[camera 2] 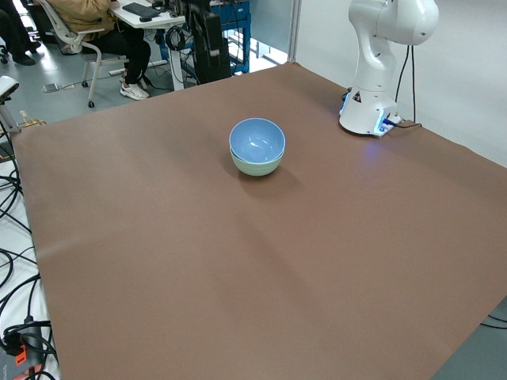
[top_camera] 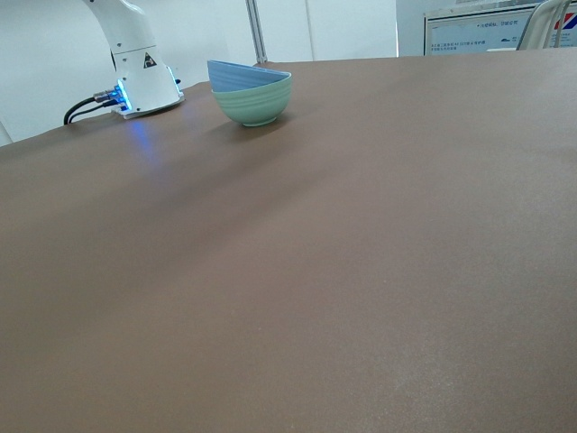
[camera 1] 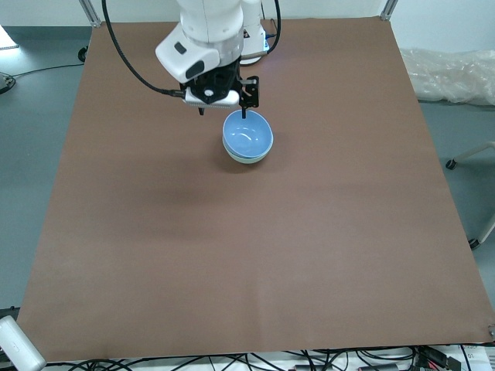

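A blue bowl (camera 1: 247, 134) sits nested in a pale green bowl (top_camera: 251, 106) on the brown table (camera 1: 247, 247); in the right view the blue bowl (camera 2: 257, 140) shows from above, tilted slightly in the top view. In the left view my black gripper (camera 1: 223, 109) hangs over and just behind the bowls, fingers pointing down; whether it is open or shut is unclear, and I see nothing held in it. The top and right views show only the white arm, not the gripper.
The table around the bowls is clear on all sides. The arm's base (camera 2: 365, 112) stands at the back edge, with cables beside it. Cable bundles, a chair and a seated person are beyond the table's edges.
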